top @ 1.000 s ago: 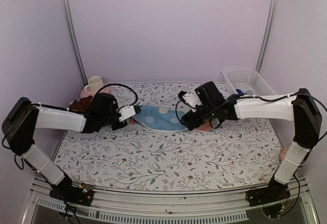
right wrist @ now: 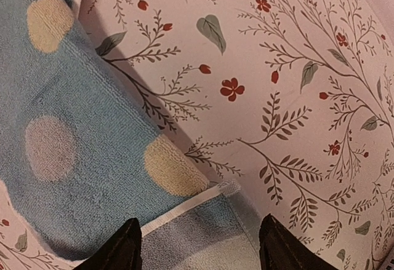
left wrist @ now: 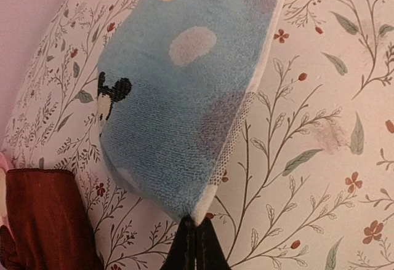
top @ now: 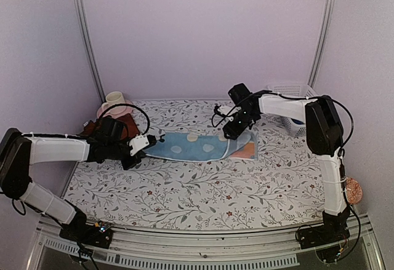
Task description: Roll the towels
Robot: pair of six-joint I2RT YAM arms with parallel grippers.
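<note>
A blue spotted towel (top: 197, 147) lies stretched left to right on the floral mat. My left gripper is shut on the towel's near left corner. My right gripper stands open above the towel's right end, where a pale-edged fold (right wrist: 191, 221) lies between and beyond its fingers. An orange patch (top: 245, 152) shows at that right end in the top view.
A dark red cloth (left wrist: 43, 214) lies at the left, with a pink plate and a cream mug (top: 114, 99) behind it. A white basket (top: 295, 128) stands at the back right. The front of the mat (top: 191, 196) is clear.
My left gripper has drawn the towel leftward and toward the front, straightening it. My right arm has swung toward the back.
</note>
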